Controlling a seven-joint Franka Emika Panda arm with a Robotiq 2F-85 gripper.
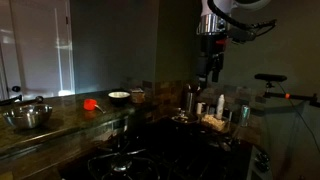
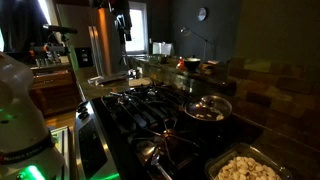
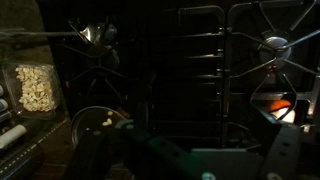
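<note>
High above the stove hangs my gripper, well clear of everything below. In the wrist view the two dark fingers stand wide apart at the bottom, with nothing seen between them, so it is open. A round pan sits on the stove; a few pale pieces lie in it. Beside the stove a clear container is filled with pale chunks, seen also at the wrist view's left edge as a container. A metal spoon or ladle rests across a burner.
Black burner grates cover the stove. On the raised counter stand a metal bowl, a small red-orange measuring cup and a pale-topped dish. Bottles stand near the container. The room is dim, and the air above the stove is free.
</note>
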